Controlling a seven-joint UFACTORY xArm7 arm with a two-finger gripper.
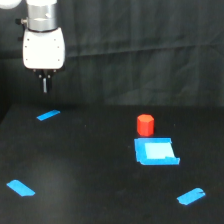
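A red block (145, 125) with an angular outline rests on the black table, right of centre in the camera view. Just in front of it lies a white patch (159, 151) framed by blue tape (141, 149). High at the upper left, my gripper (44, 86) points downward, far from the block and raised above the table. Its fingers look dark and narrow against the black backdrop, too small to show whether they stand apart. Nothing visible hangs from them.
Blue tape strips mark the table at the back left (48, 115), front left (20, 188) and front right (191, 196). A dark curtain (140, 60) closes off the back. The table's middle and left are clear.
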